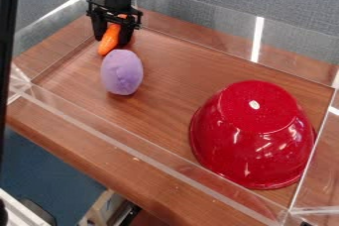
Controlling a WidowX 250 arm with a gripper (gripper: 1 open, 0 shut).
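Observation:
My black gripper (pixel 114 22) is at the far back left, low over an orange carrot-like toy (pixel 109 41), whose upper end is hidden among the fingers. Whether the fingers are closed on it cannot be made out at this size. A purple round object (pixel 122 72), like a ball, lies just in front of the orange toy. A large upturned red bowl (pixel 252 133) sits at the right front.
The wooden surface (pixel 172 121) is bounded by clear low walls, with a grey panel behind. The middle of the surface between the purple object and the bowl is clear.

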